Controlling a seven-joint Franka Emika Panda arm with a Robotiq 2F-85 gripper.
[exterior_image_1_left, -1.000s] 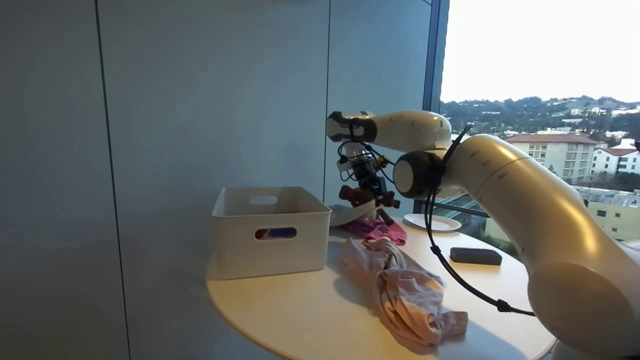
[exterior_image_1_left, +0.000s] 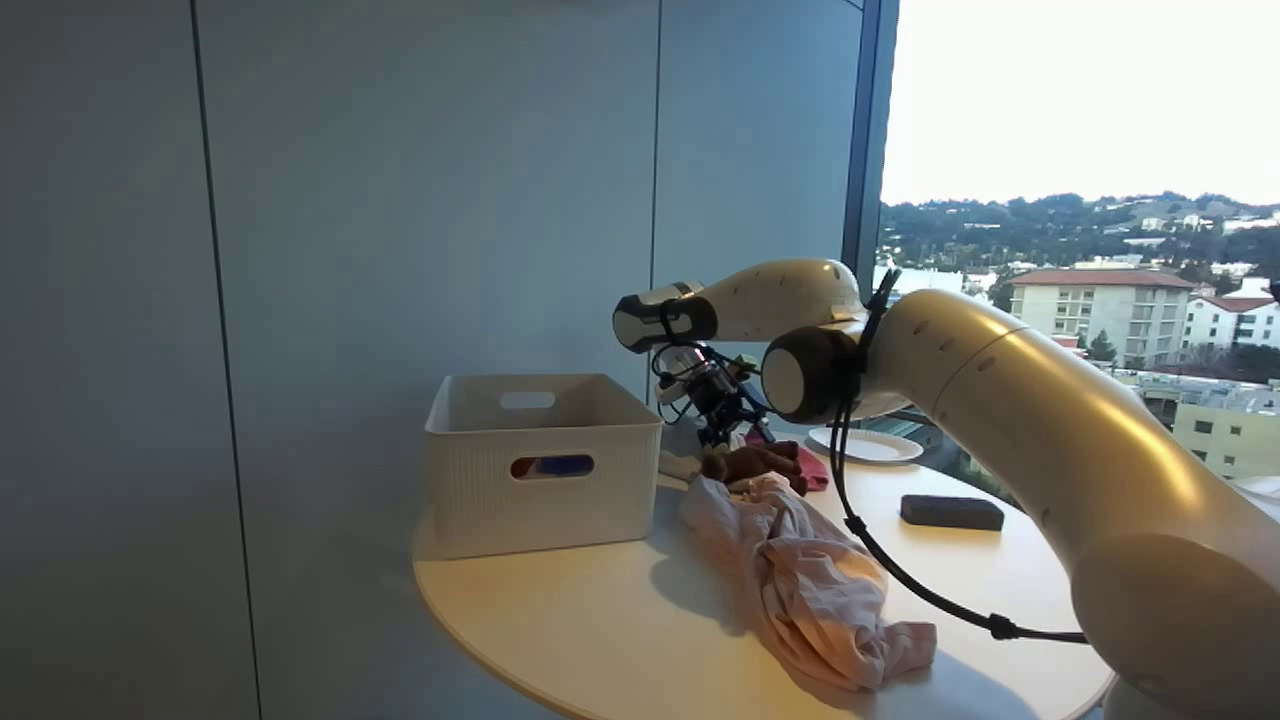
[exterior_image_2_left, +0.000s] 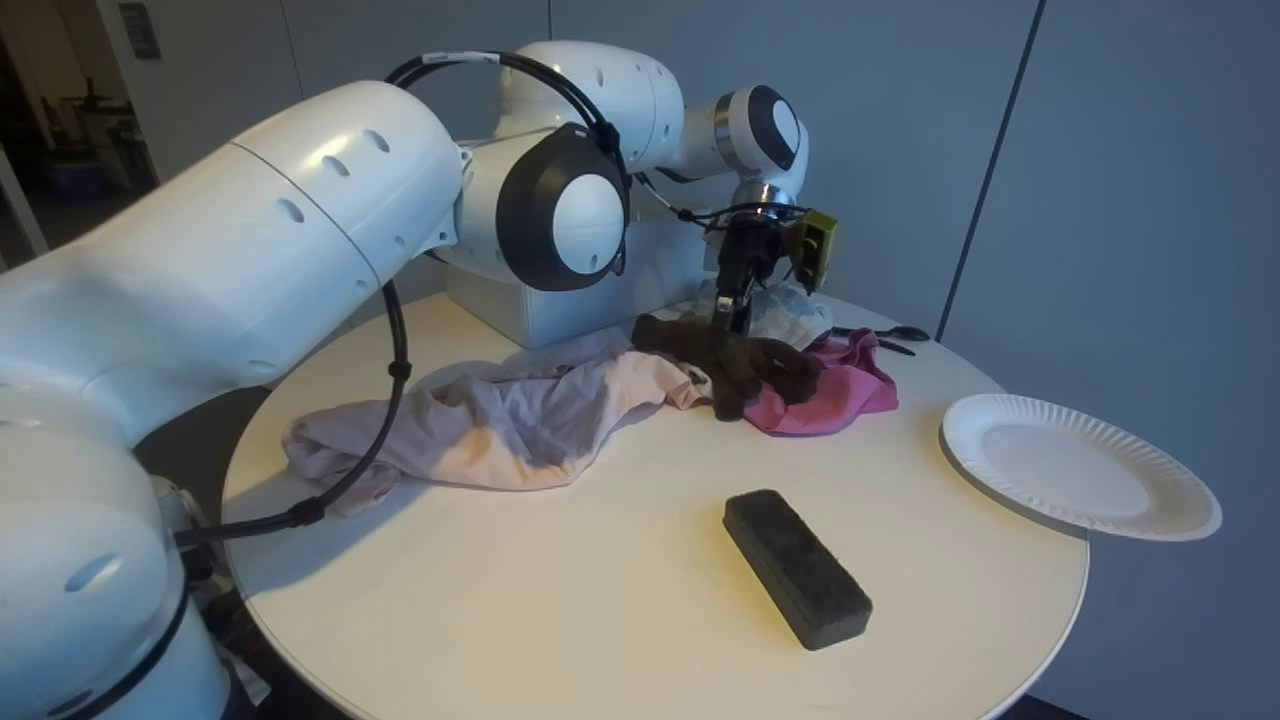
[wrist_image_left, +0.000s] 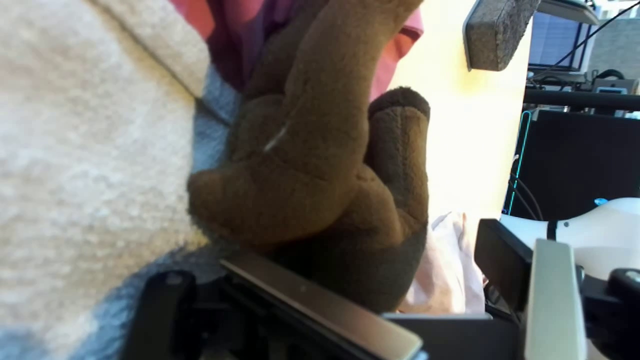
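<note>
A dark brown plush toy (wrist_image_left: 336, 162) with several stubby limbs lies on the pink cloth (exterior_image_2_left: 828, 390), partly over the end of the lavender cloth (exterior_image_2_left: 516, 408). My gripper (exterior_image_2_left: 731, 322) is down low right at the toy, in exterior view 2 just behind its body. In the wrist view the fingers stand wide apart. The toy's lower body rests against or beside the left finger (wrist_image_left: 324, 306), with a clear gap to the right finger (wrist_image_left: 555, 294); whether the left one touches it, I cannot tell. A pale grey cloth (wrist_image_left: 90, 168) fills the wrist view's left side.
The white bin (exterior_image_1_left: 540, 492) stands left of the toy, with colored items showing through its handle hole. A dark eraser-like block (exterior_image_2_left: 798, 570) and a white paper plate (exterior_image_2_left: 1068, 462) sit apart. Dark utensils (exterior_image_2_left: 900, 332) lie behind. The table's front left is clear.
One second ago the toy hung in the gripper above the cloths. Now gripper and toy are lower and slightly left, the toy lying on the pile and the fingers open.
</note>
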